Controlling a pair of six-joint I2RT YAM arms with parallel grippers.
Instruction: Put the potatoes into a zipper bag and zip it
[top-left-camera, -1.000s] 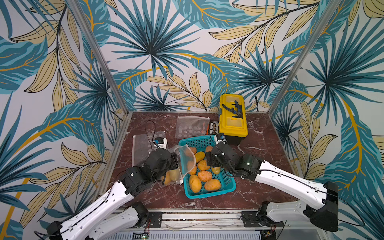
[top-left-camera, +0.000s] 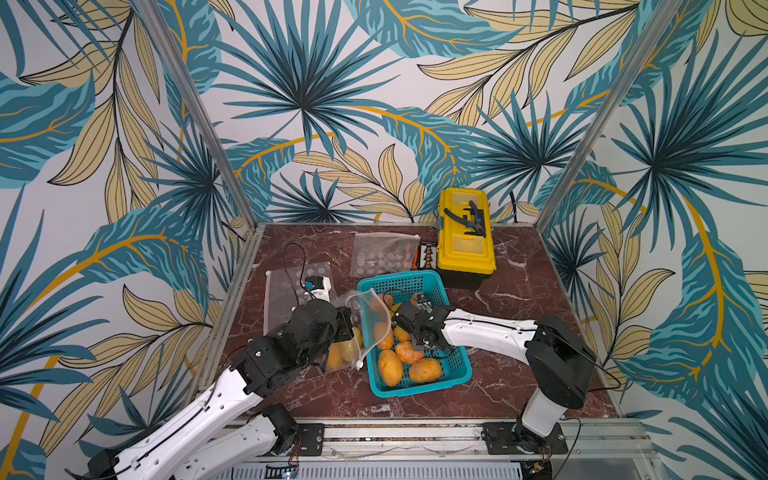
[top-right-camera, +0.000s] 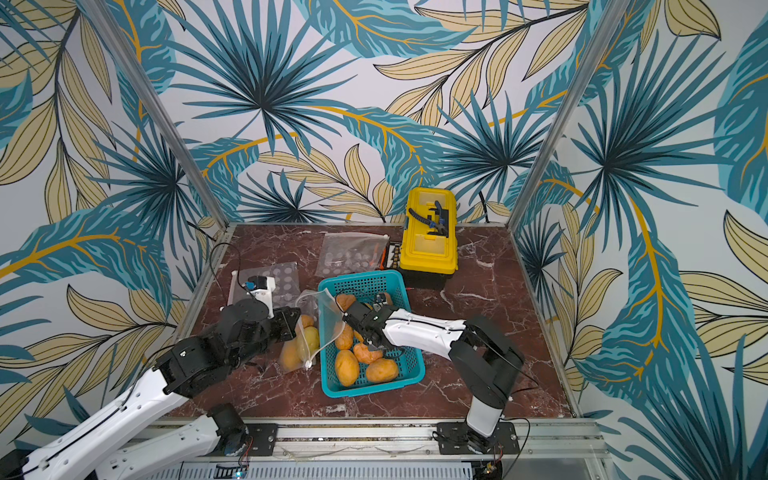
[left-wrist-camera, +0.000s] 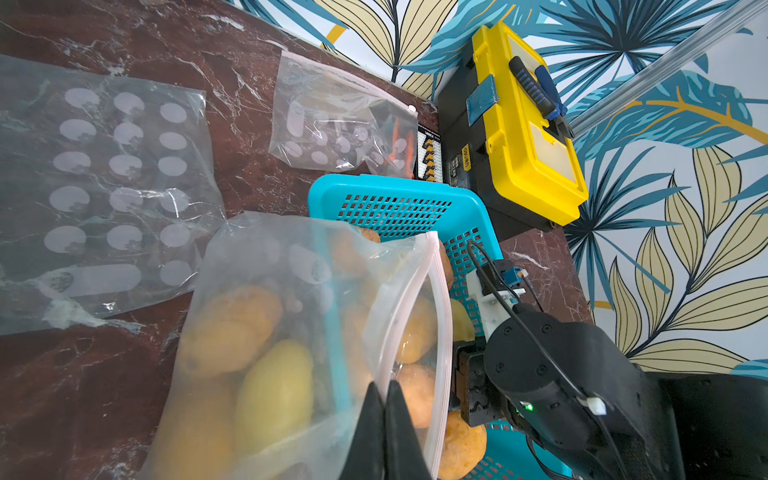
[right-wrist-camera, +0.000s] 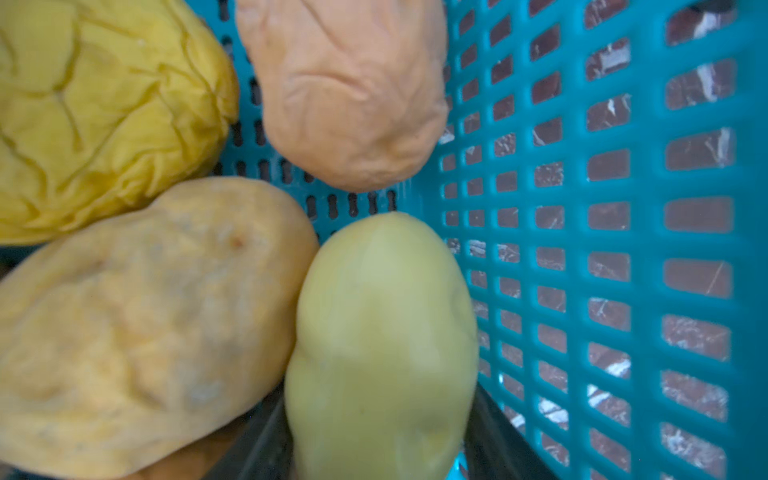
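Note:
My left gripper is shut on the rim of a clear zipper bag, which hangs open against the basket's left side with several potatoes inside. The turquoise basket holds several more potatoes. My right gripper is down inside the basket at its right part, fingers on either side of a pale yellow potato; whether they grip it I cannot tell.
Two flat empty bags lie on the table, one at the left, one at the back. A yellow toolbox stands at the back right. Bare table lies right of the basket.
My right gripper has moved left and down into the basket, its arm swinging inward. The left arm and bag have barely moved.

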